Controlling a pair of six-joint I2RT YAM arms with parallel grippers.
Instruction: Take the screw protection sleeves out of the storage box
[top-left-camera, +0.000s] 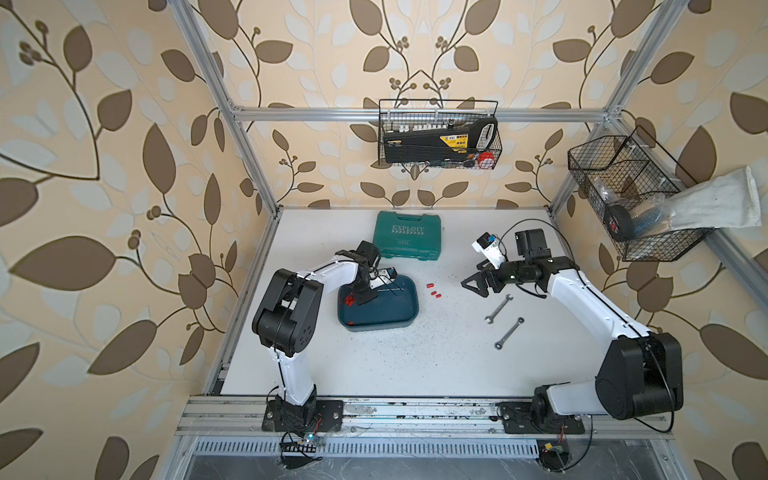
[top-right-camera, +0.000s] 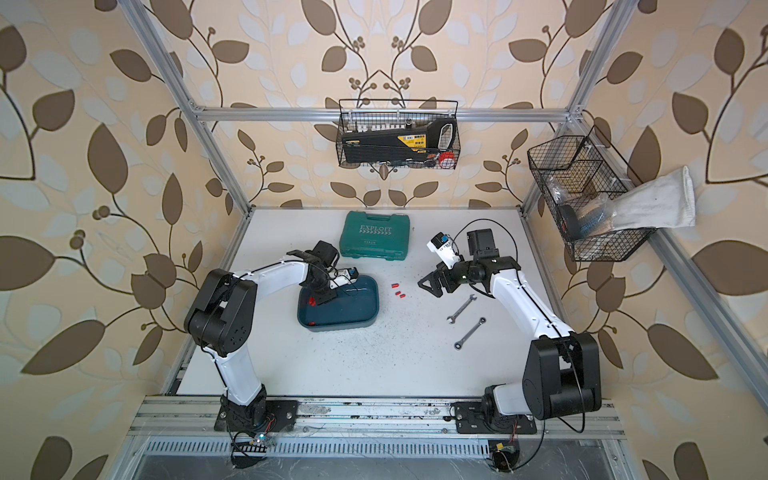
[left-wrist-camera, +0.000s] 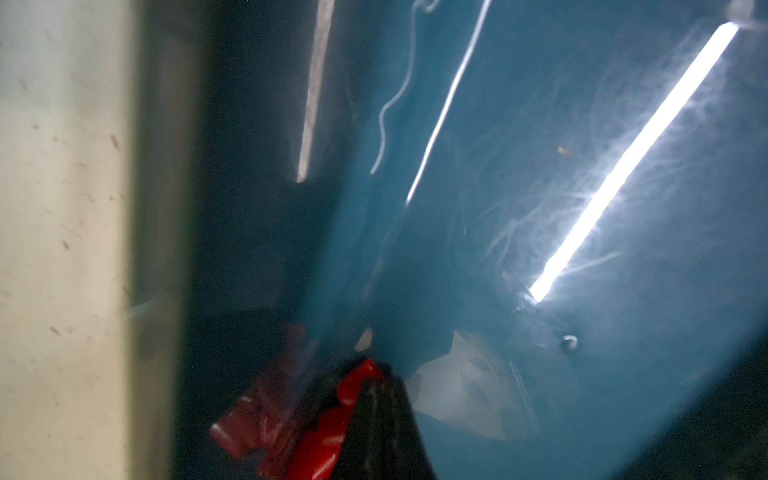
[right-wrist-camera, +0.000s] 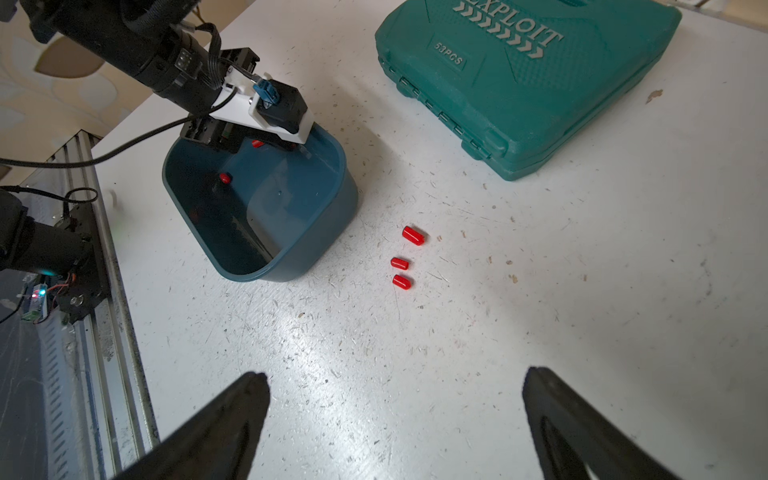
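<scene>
The dark blue storage box (top-left-camera: 384, 312) stands left of centre on the table. My left gripper is down inside it; in the left wrist view its dark shut fingertips (left-wrist-camera: 384, 432) are right against red sleeves (left-wrist-camera: 324, 448), and whether one is pinched is hard to tell. A red sleeve (right-wrist-camera: 225, 177) in the box also shows in the right wrist view. Outside, to the box's right, three red sleeves (right-wrist-camera: 413, 236) lie on the table. My right gripper (top-right-camera: 430, 285) hangs open above the table with nothing between its fingers.
A green case (top-left-camera: 406, 232) lies behind the box. Two wrenches (top-left-camera: 509, 333) lie at the right, below my right arm. The table's front middle is clear. Wire baskets (top-right-camera: 398, 140) hang on the frame.
</scene>
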